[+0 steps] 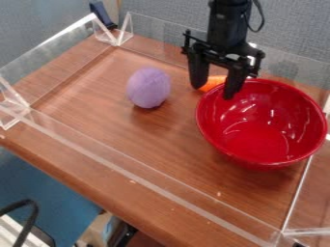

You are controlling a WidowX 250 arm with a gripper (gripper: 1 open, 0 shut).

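A black gripper [214, 77] hangs over the back right of the wooden table, its fingers open and pointing down just behind the red bowl. Beneath it lies an orange carrot [207, 84], partly hidden by the fingers and the bowl's edge. The large red bowl [258, 125] is empty on the right. A purple ball-like object [149, 89] rests left of centre, apart from the gripper.
Clear plastic walls [15, 108] border the table. The wooden surface [129, 164] is bare at the front and left.
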